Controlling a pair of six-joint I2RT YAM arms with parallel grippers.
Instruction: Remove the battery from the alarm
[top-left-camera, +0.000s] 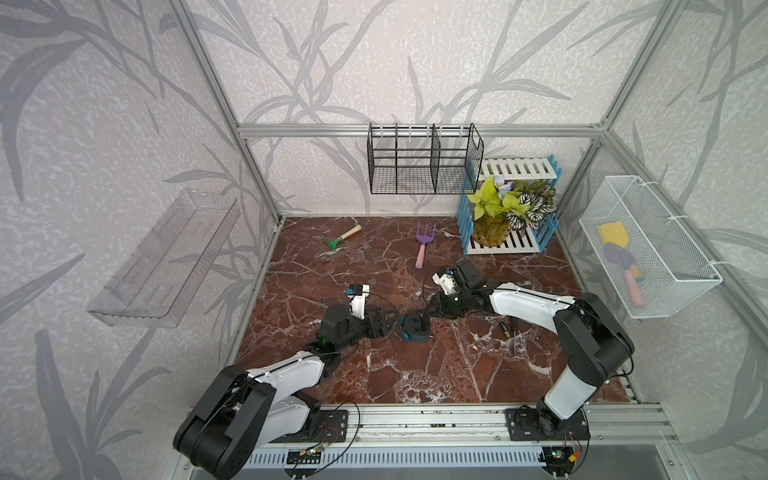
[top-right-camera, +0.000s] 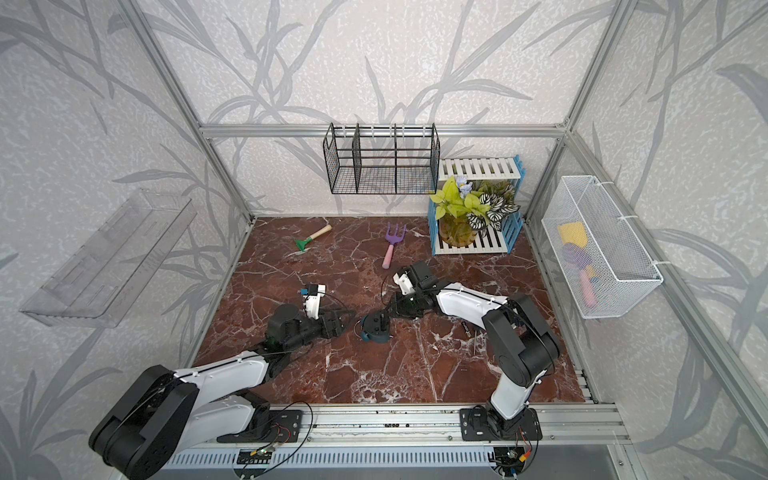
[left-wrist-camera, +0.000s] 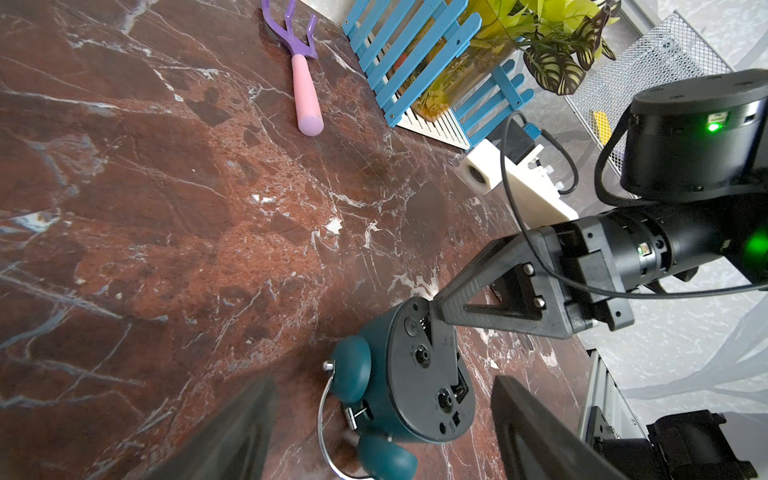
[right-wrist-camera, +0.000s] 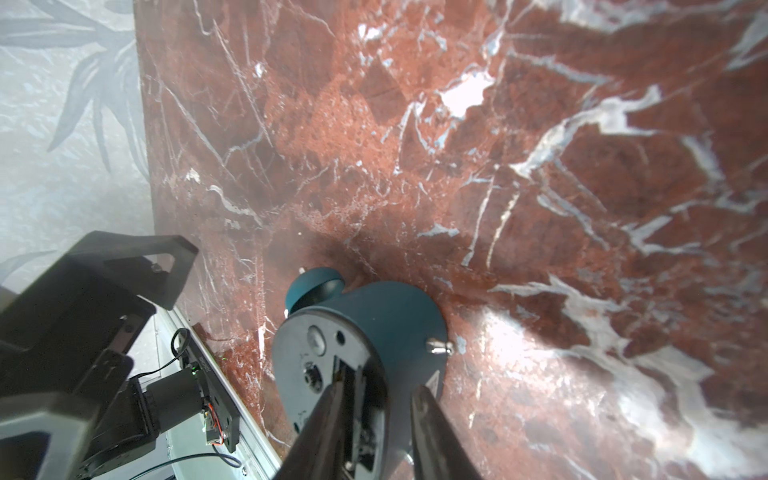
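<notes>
A teal twin-bell alarm clock (left-wrist-camera: 376, 368) lies on the marble table with its black back panel (left-wrist-camera: 420, 376) facing up, between the two grippers. In the right wrist view its battery slot (right-wrist-camera: 360, 408) is under my right gripper, whose fingertips are part open over the slot and body; whether they touch anything is hard to tell. My left gripper is open, just left of the clock, with nothing held; its fingertips are blurred at the bottom of its wrist view.
A purple-pink fork (top-left-camera: 420, 252) and a green trowel (top-left-camera: 341, 238) lie behind. Plants on a blue-white stand (top-left-camera: 508, 240) fill the back right. Small dark items (top-left-camera: 505, 329) lie right of the clock. Baskets hang on all three walls.
</notes>
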